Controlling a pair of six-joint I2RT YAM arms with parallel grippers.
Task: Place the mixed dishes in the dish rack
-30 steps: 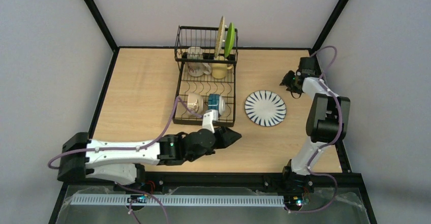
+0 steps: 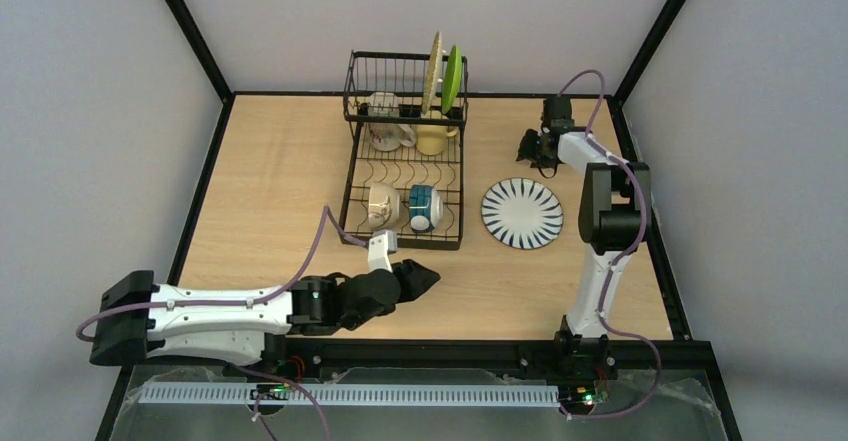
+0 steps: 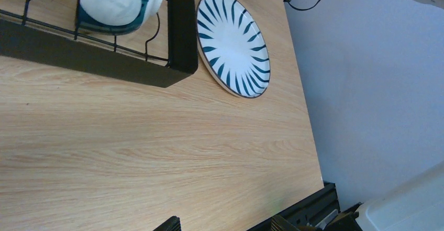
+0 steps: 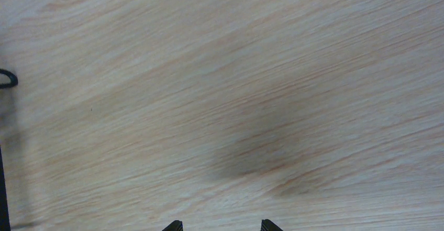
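Note:
A white plate with blue stripes (image 2: 522, 213) lies flat on the table, right of the black two-tier dish rack (image 2: 400, 244). Upright in the rack's upper tier stand a cream plate (image 2: 432, 73) and a green plate (image 2: 452, 79). Below them are a white cup (image 2: 385, 137) and a yellow cup (image 2: 431, 140); a cream mug (image 2: 382, 205) and a teal cup (image 2: 424, 207) occupy the front. My left gripper (image 2: 430, 278) is open and empty in front of the rack. Behind the striped plate, my right gripper (image 2: 526, 150) stands open over bare wood, its fingertips (image 4: 175, 226) apart.
Bare table (image 2: 260, 181) extends left of the rack. The wood between striped plate and front edge is also clear. The right arm (image 2: 612, 206) runs along the table's right side, close to the plate.
My left arm has drawn back to the left, away from the striped plate. The right arm has swung left, bringing its gripper toward the rack side. The dishes have not moved.

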